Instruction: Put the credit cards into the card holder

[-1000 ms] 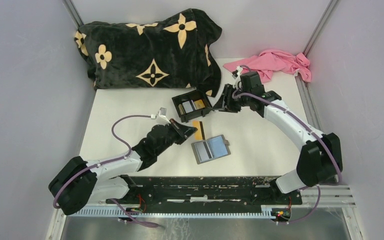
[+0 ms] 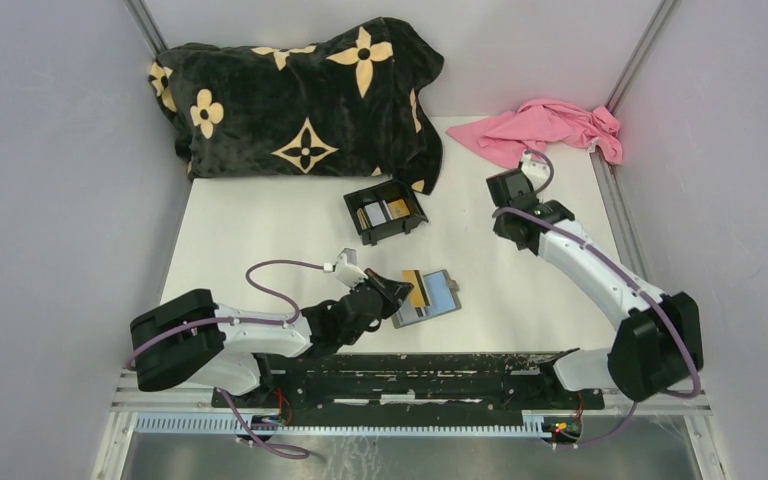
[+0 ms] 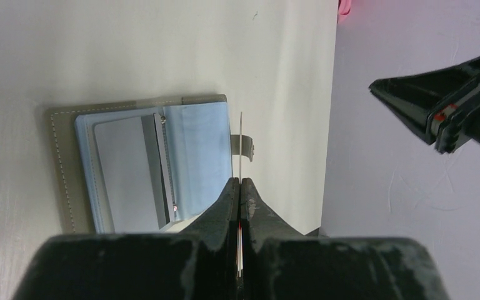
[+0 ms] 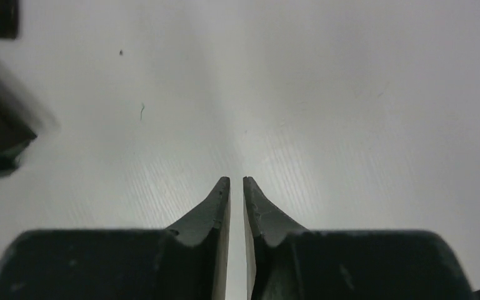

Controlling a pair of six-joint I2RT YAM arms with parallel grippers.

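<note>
My left gripper (image 2: 400, 292) is shut on an orange card (image 2: 416, 286), held edge-on over the open blue card holder (image 2: 440, 292); in the left wrist view the card (image 3: 240, 137) shows as a thin upright line between the fingertips, above the holder (image 3: 197, 144) with its grey card slot and zip. My right gripper (image 2: 505, 222) hangs over the table's right side; in the right wrist view its fingertips (image 4: 237, 182) stand slightly apart with nothing seen between them.
A black box (image 2: 389, 229) with cards sits behind the holder. A dark patterned cushion (image 2: 240, 120) and a pink cloth (image 2: 530, 130) lie at the back. The table (image 2: 220, 230) is clear at left.
My left gripper has moved down and right with the orange card, onto the area over the holder. My right gripper has withdrawn rightward, away from the black box.
</note>
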